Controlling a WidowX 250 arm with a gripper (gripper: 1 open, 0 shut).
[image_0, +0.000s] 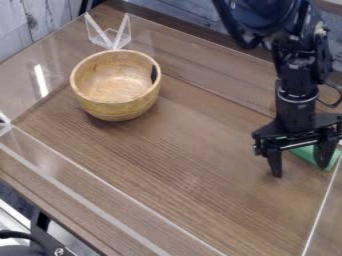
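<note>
My black gripper (289, 152) is low at the right side of the table, open, its fingers around or just beside a green object (318, 155) that it partly hides. The wooden bowl (115, 100) sits at the upper left, well apart from the gripper.
The wooden table (160, 180) is bare across the middle and front. A clear crumpled plastic piece (110, 32) lies behind the bowl. The table's left edge runs along the lower left.
</note>
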